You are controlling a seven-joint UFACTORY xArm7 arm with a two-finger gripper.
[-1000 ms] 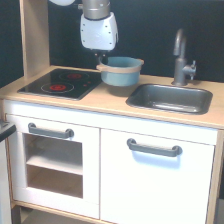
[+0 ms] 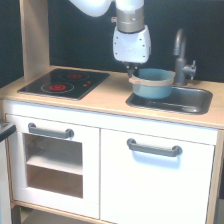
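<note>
A blue-grey pot (image 2: 153, 90) is over the left part of the metal sink (image 2: 190, 105) in the camera view, with its base overlapping the basin. Whether it rests on the bottom or hangs just above cannot be told. At the pot's left rim, my gripper (image 2: 131, 70) points down and appears shut on the pot's near-left edge or handle. The fingertips are small and dark, so the exact grip is hard to make out.
Behind the sink's right part rises a dark faucet (image 2: 181, 60), close to the pot. A black stovetop (image 2: 65, 83) with red-ringed burners lies bare at the left. Wooden counter (image 2: 112, 95) between stove and sink is clear. Below are white cabinet doors (image 2: 150, 180).
The gripper and the pot have moved together to the right and somewhat lower in view, from the counter area beside the stove to over the sink.
</note>
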